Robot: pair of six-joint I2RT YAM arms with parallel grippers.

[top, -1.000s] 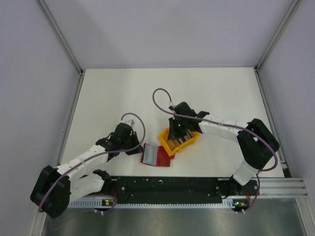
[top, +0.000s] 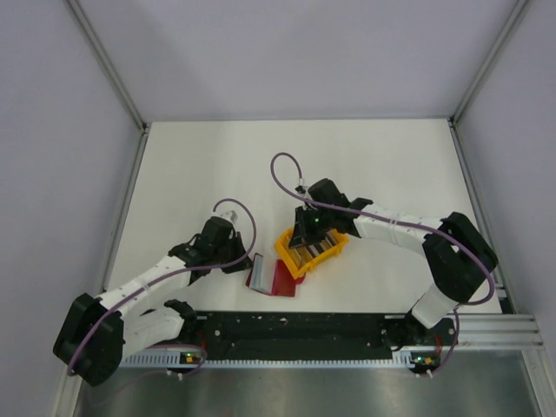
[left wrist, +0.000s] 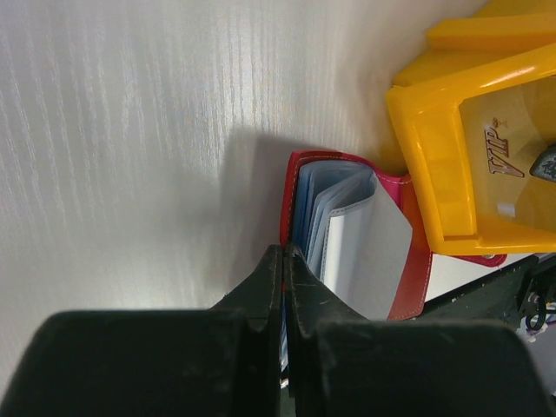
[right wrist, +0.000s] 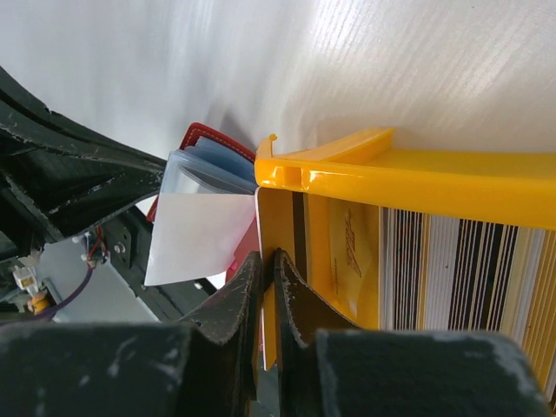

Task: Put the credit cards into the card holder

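The red card holder (top: 261,276) lies open near the table's front, its clear sleeves (left wrist: 334,221) and white page showing in the left wrist view. My left gripper is shut on the holder's thin left edge. Yellow and striped cards stand upright in the yellow tray (top: 332,253), one marked VIP (left wrist: 502,148). At the tray's left end, my right gripper is shut, its tips by the edge of a yellow card (right wrist: 277,221) with a white side. A yellow card is clamped between those fingers.
The tray's left end (left wrist: 426,165) sits right against the holder and covers part of its red cover. A dark bar (top: 295,334) runs along the table's front. The white table (top: 261,156) is clear behind and to the right.
The tray has shifted slightly left, towards the holder, and my right gripper has moved left with it. The holder's visible part looks narrower and a little tilted. My left arm is still.
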